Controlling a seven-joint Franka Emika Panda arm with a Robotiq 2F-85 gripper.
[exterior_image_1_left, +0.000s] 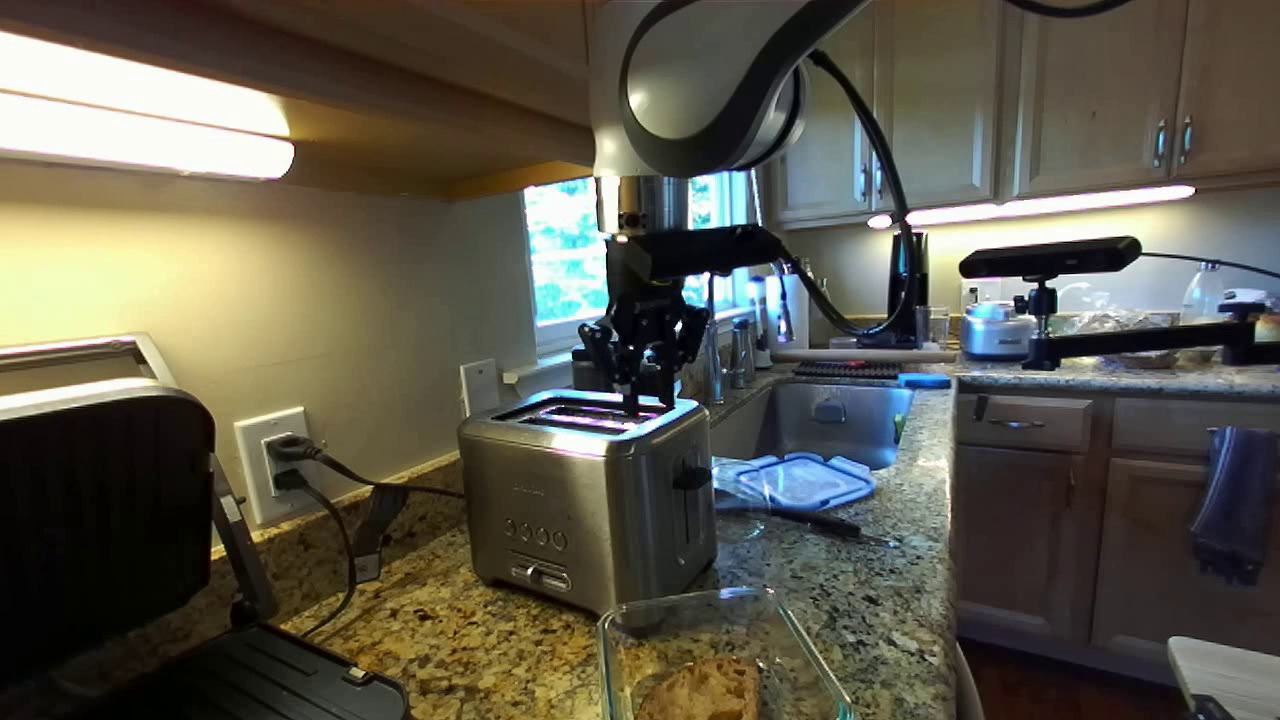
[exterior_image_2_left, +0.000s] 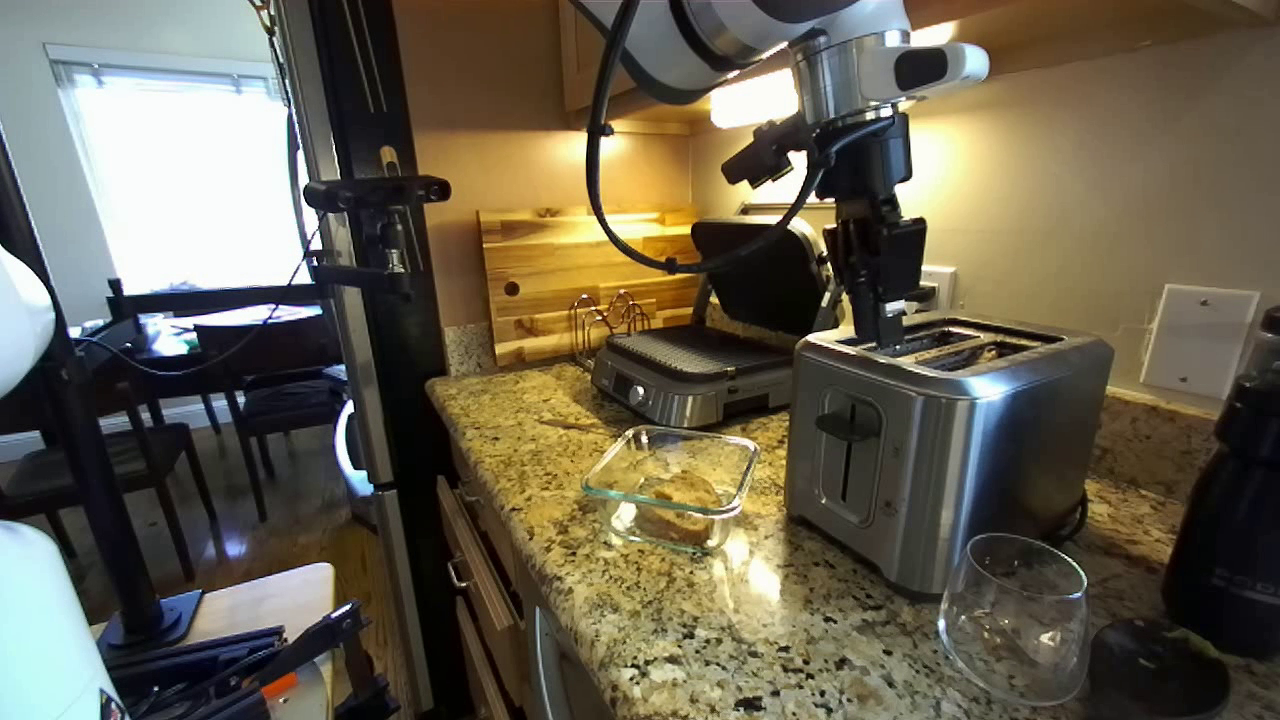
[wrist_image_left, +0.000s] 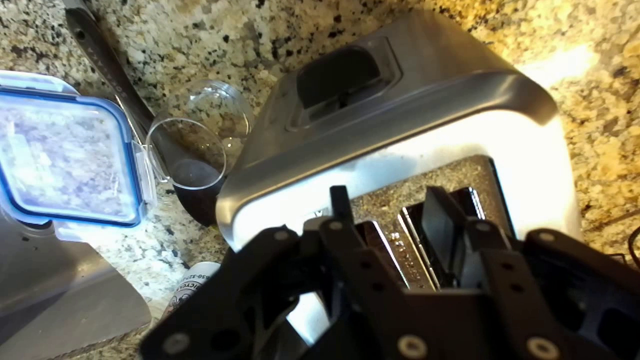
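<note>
A brushed-steel toaster (exterior_image_1_left: 576, 504) stands on the granite counter, its lever (exterior_image_2_left: 848, 420) at one end. My gripper (exterior_image_1_left: 649, 406) points straight down over the lever end of the toaster's top. Its fingers are parted, with a gap between them, and I see nothing held there. In the wrist view the fingertips (wrist_image_left: 339, 201) sit over the slots. A brownish piece (exterior_image_2_left: 986, 355) shows inside one slot; whether it is bread I cannot tell. A slice of bread (exterior_image_2_left: 681, 498) lies in a clear glass dish (exterior_image_2_left: 600, 488) in front of the toaster.
Near the toaster's lever end stand a drinking glass (exterior_image_2_left: 1014, 618) and a dark-handled utensil (wrist_image_left: 108, 60). A blue-rimmed lid (wrist_image_left: 66, 159) lies by the sink (exterior_image_1_left: 828, 414). An open grill press (exterior_image_2_left: 708, 360) is on the toaster's other side. Cabinets hang close above the arm.
</note>
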